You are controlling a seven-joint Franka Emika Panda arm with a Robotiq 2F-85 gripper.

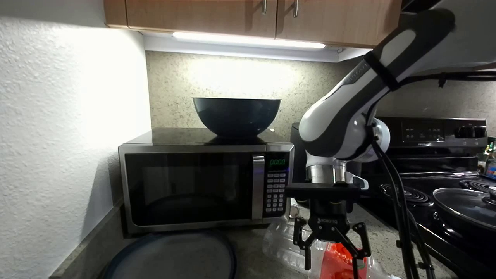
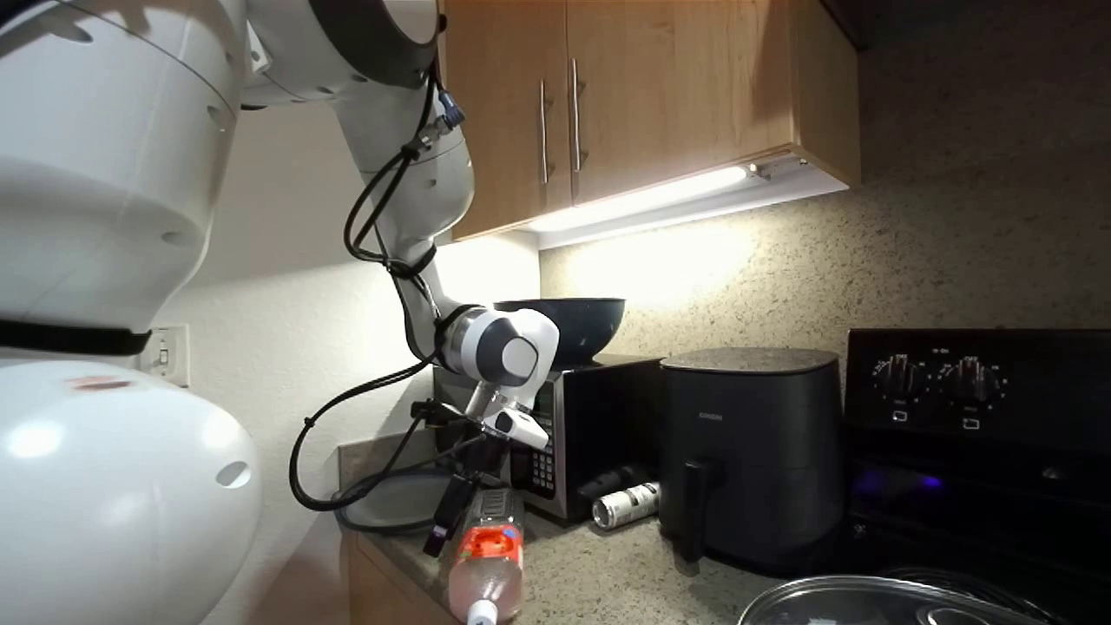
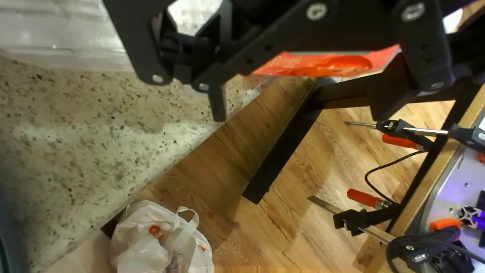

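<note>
A clear plastic bottle with a red label (image 1: 341,260) lies on its side on the counter in front of the microwave. Its base (image 1: 279,244) points left in exterior view 1, and its white cap (image 2: 482,613) shows in exterior view 2. My gripper (image 1: 332,263) is open, pointing down at the bottle, one finger in front of the label. In exterior view 2 a dark finger (image 2: 448,516) is beside the bottle. The wrist view has the red label (image 3: 325,63) behind the gripper linkage; whether the fingers touch the bottle, I cannot tell.
The microwave (image 1: 195,186) carries a dark bowl (image 1: 237,116). A round dark-rimmed lid or tray (image 1: 174,258) lies at front left. A can (image 2: 627,505) lies on its side and an air fryer (image 2: 750,458) stands farther right, near the stove. The counter edge (image 3: 182,157) is close to the bottle.
</note>
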